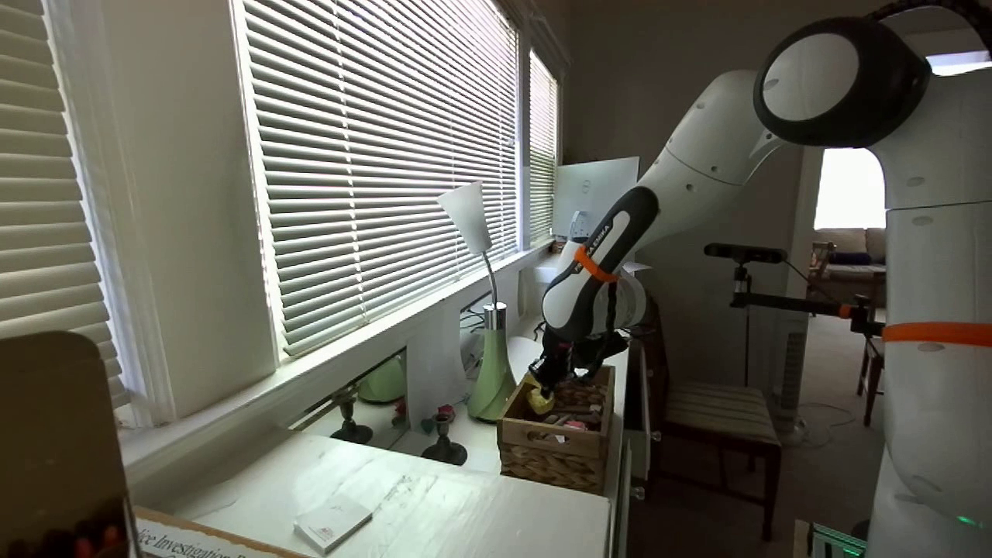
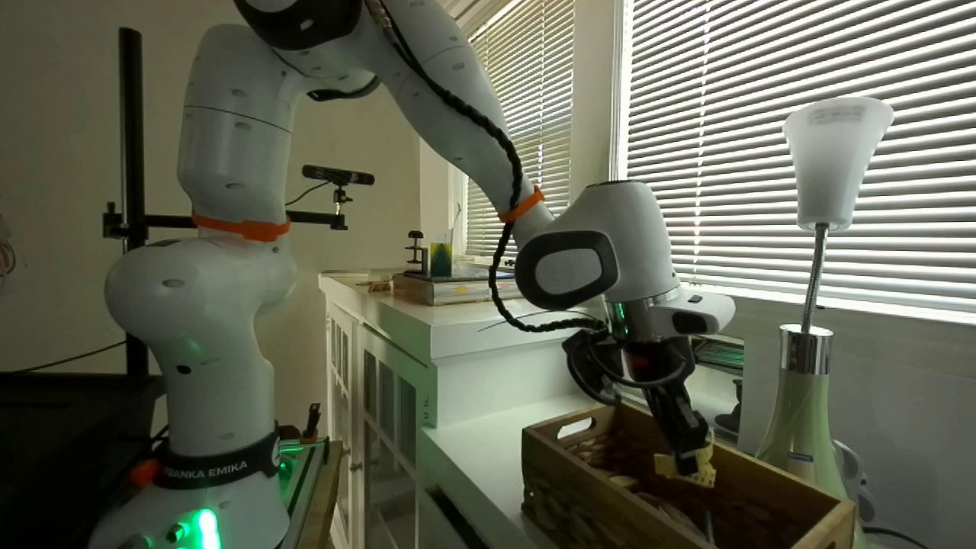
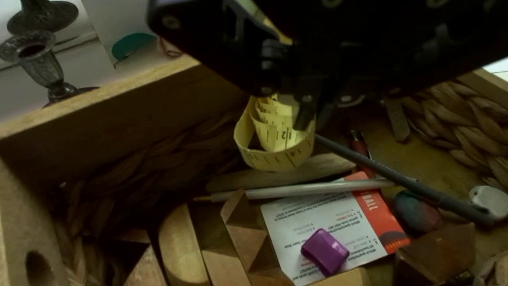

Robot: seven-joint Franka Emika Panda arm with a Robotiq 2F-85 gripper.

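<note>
A yellow measuring tape (image 3: 281, 155), rolled in loose loops with black markings, hangs from my gripper (image 2: 688, 465), which is shut on it. In the wrist view the dark gripper body covers the top of the frame and hides part of the fingers. Tape and fingertips are at or just inside the rim of a wooden basket (image 1: 555, 437) with woven sides. From the second exterior view, the tape (image 2: 702, 468) shows against the basket's (image 2: 585, 494) far wall, on the window side.
Inside the basket lie a purple block (image 3: 324, 252), a printed card (image 3: 304, 217), a white pen (image 3: 281, 190), a dark rod (image 3: 381, 169) and several wooden pieces. A green lamp (image 1: 492, 377) stands close beside the basket; candle holders (image 1: 444, 443) stand nearby.
</note>
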